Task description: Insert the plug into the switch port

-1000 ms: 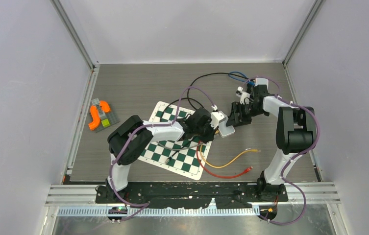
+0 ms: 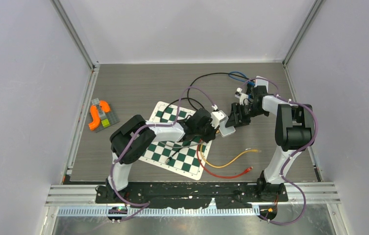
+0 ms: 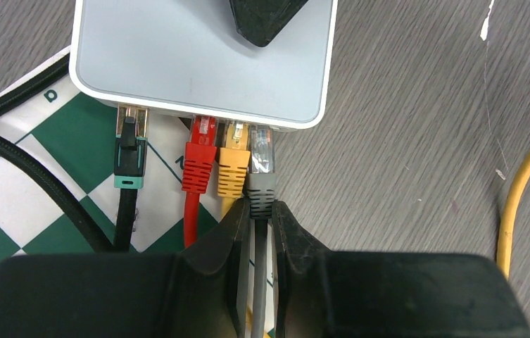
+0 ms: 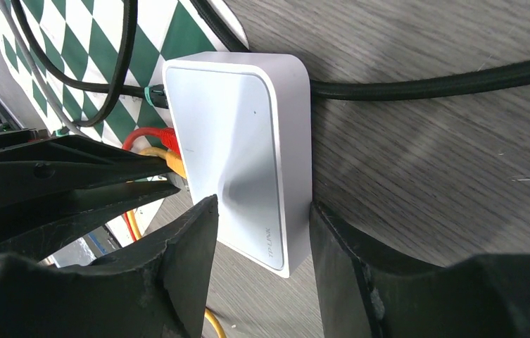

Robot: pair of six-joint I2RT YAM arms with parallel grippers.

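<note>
The grey plug (image 3: 261, 186), with a clear tip, is pinched in my left gripper. Its tip meets the front edge of the white switch (image 3: 198, 60), at the right end of the port row; more of its clear body shows than on the seated plugs beside it. How deep the tip sits is hidden. My right gripper is part open around the switch, one finger (image 4: 198, 229) over the grey-white face, the other beside the side wall. Whether both fingers touch it is not clear.
Black (image 3: 129, 158), red (image 3: 199, 158) and yellow (image 3: 233, 165) plugs sit in other ports, the yellow close against the grey one. A checkered board (image 2: 184, 164) lies under the left arm. Loose yellow (image 2: 236, 157) and red (image 2: 226, 176) cable ends lie in front. Orange blocks (image 2: 94, 117) stand far left.
Both arms have shifted only very slightly over the last second. The switch and the cables look the same as before.
</note>
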